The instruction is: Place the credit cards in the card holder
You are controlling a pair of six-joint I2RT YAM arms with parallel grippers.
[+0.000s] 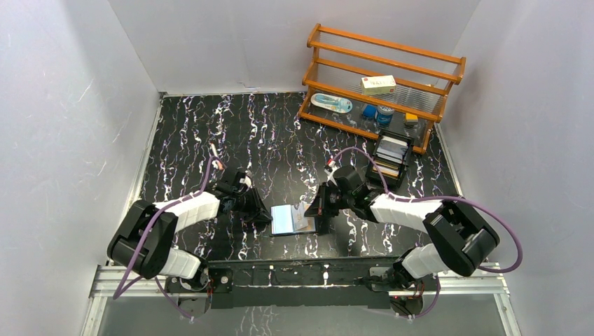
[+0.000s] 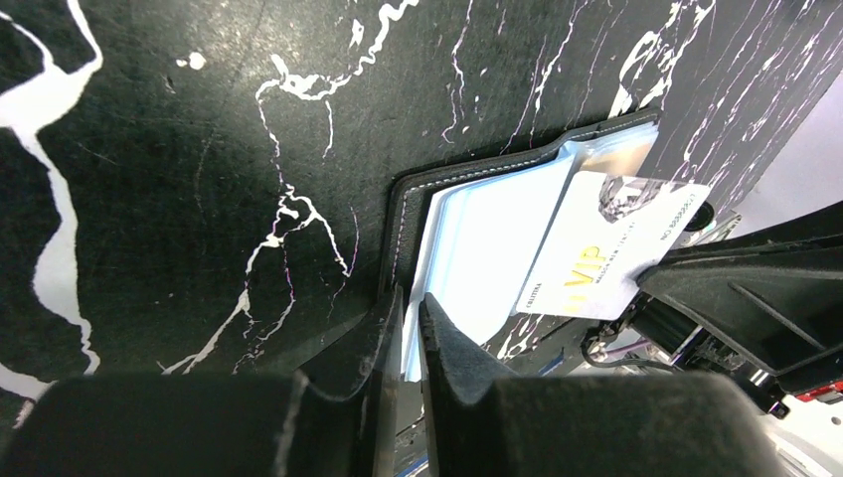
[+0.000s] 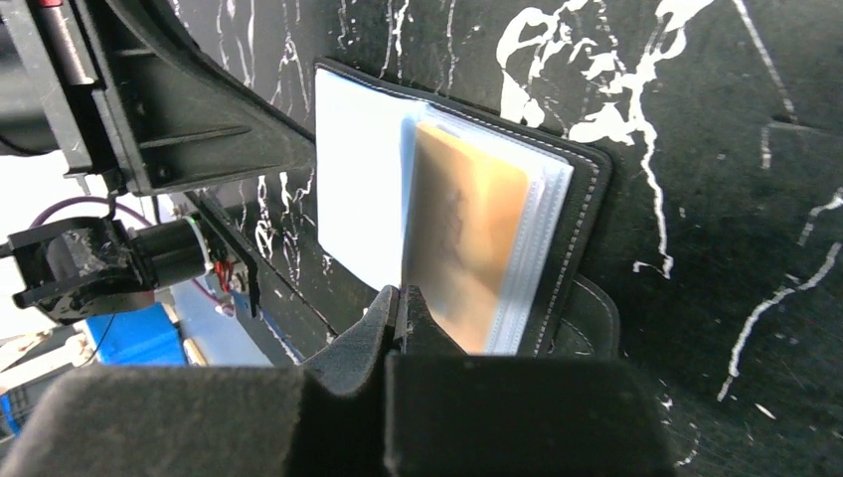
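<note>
The open card holder (image 1: 284, 220) lies on the marble table between the grippers, showing clear sleeves and an orange panel (image 3: 467, 229). My left gripper is at its left edge, fingertips close together at the sleeves; whether they grip is unclear. A white VIP card (image 2: 596, 248) shows on the right side of the holder in the left wrist view, held by the right gripper's fingers. My right gripper is shut, its tips holding the VIP card's edge.
A black case of cards (image 1: 391, 157) stands at the back right, by a wooden rack (image 1: 378, 49) holding small boxes and items. The table's left and back areas are mostly clear.
</note>
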